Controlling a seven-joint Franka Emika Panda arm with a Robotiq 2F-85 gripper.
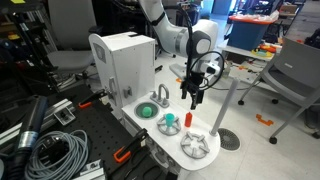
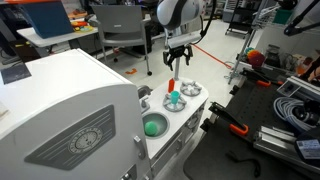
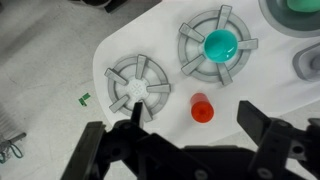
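My gripper hangs open above the white toy stove top, with nothing between its fingers. A small red upright object stands on the stove top below the gripper. In the wrist view, the red object appears between and just ahead of the spread fingers. A teal cup sits on one grey burner; the other burner is empty. The red object also shows beside the teal cup in the second exterior view.
A green ball lies in the sink beside a grey faucet. The white cabinet rises at the sink end. A grey post stands near the stove's far side; a chair is behind it.
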